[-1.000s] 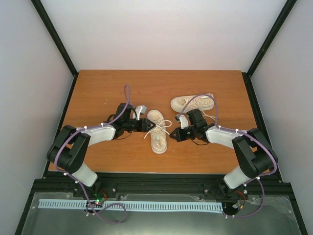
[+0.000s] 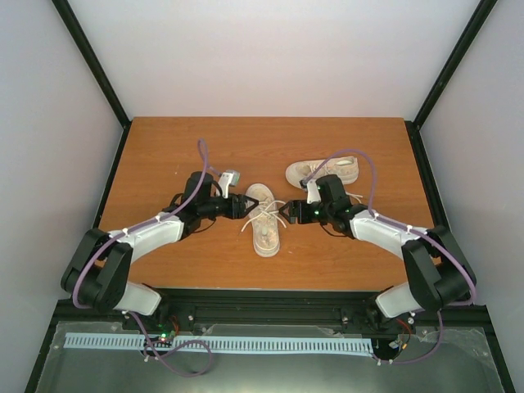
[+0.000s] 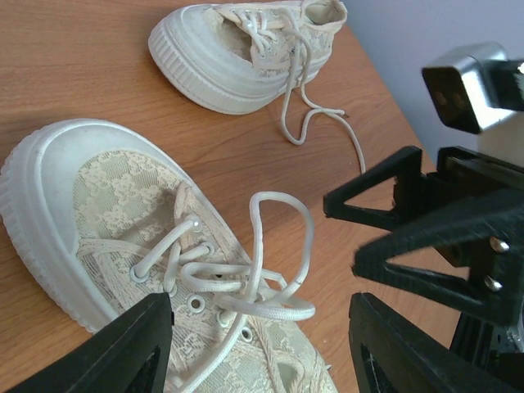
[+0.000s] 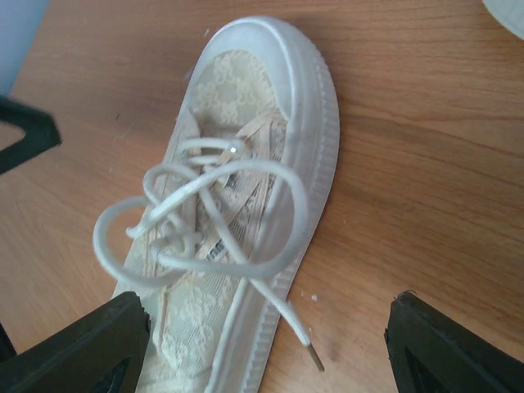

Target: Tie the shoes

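Observation:
The near cream shoe point(image 2: 265, 233) lies mid-table, sole down, toe away from me. Its white lace crosses the tongue and forms two loose loops; one loop point(image 3: 308, 241) rises above the shoe in the left wrist view. A brown-tipped lace end point(image 4: 313, 352) hangs past the right edge of the sole. At the shoe's left, my left gripper is open, its fingers apart with no lace gripped. On the right side, my right gripper also stands open, the lace end between its fingers but untouched.
A second cream shoe point(image 2: 323, 170) lies sideways at the back right, its lace point(image 3: 307, 110) trailing on the wood. The two grippers face each other closely across the near shoe. The left half of the table point(image 2: 164, 147) is clear.
The left arm has drawn slightly back to the left. My right gripper has moved a little left, closer to the near shoe and its lace loop.

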